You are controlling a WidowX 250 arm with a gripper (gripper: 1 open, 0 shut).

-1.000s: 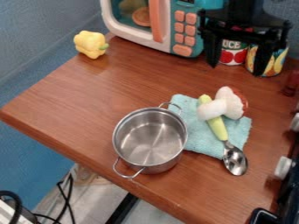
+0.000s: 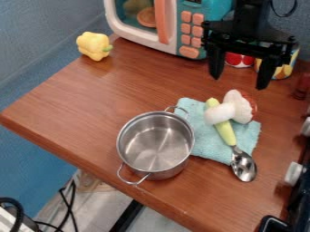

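My black gripper [image 2: 248, 64] hangs at the upper right, its two fingers apart and open, above the table in front of the cans. Below it, a white toy [image 2: 233, 108] with red on it and a spoon [image 2: 242, 165] with a yellow handle lie on a light blue cloth [image 2: 197, 112]. A steel pot [image 2: 154, 143] with two handles stands left of the cloth.
A toy microwave [image 2: 143, 23] stands at the back, with a yellow pepper [image 2: 93, 45] to its left. Cans [image 2: 284, 70] stand behind the gripper. A dark appliance edges the right side. The left part of the wooden table [image 2: 75, 101] is clear.
My gripper has moved slightly left and down over the last second. The objects on the table have not moved.
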